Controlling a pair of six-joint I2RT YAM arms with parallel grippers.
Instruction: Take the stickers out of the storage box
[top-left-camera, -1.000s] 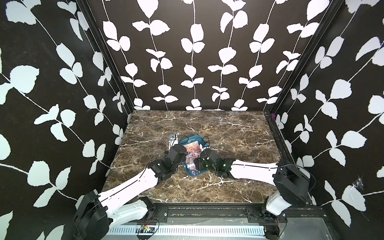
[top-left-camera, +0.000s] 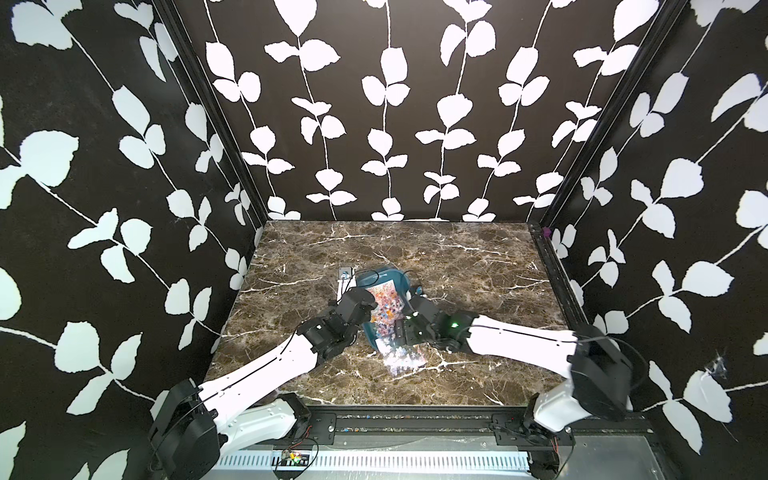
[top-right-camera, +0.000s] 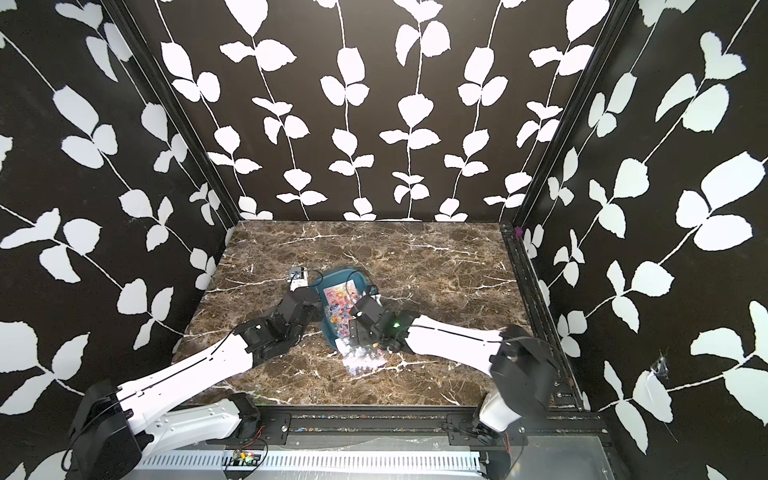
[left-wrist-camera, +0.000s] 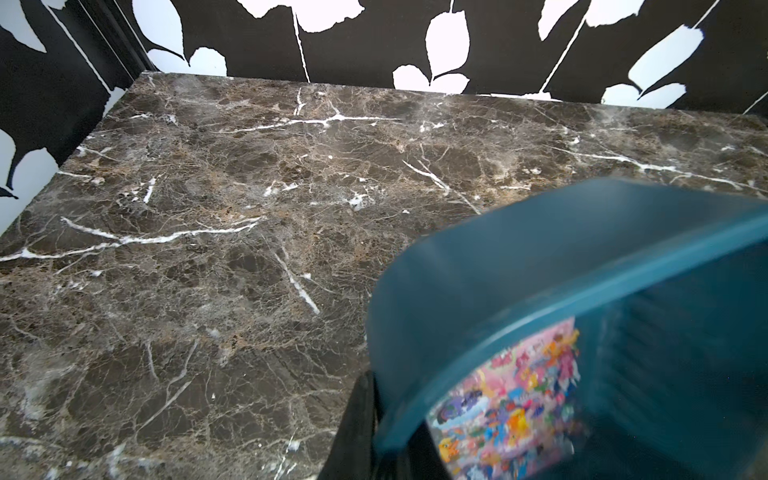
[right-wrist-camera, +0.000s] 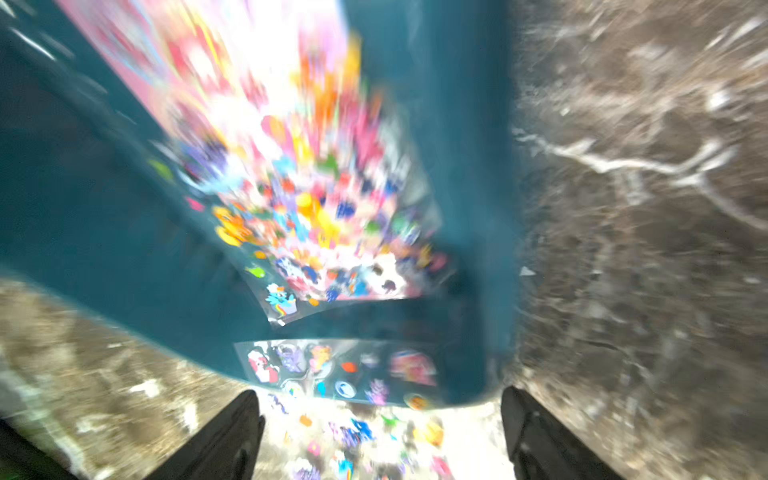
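Note:
A teal storage box (left-wrist-camera: 560, 224) sits mid-table, tilted up close to the left wrist camera, with colourful sticker sheets (right-wrist-camera: 304, 200) inside. My left gripper is at the box's left wall, shut; the rim hides its fingertips, so what lies between them is unclear. My right gripper stands open over the box's near end. Below it, a clear sticker sheet (right-wrist-camera: 352, 440) lies outside the box's near edge, reaching onto the table; another strip lies along that edge.
The marble table (top-left-camera: 480, 256) is clear at the back and on both sides of the box. Patterned walls enclose it on three sides.
My left arm looks unmoved.

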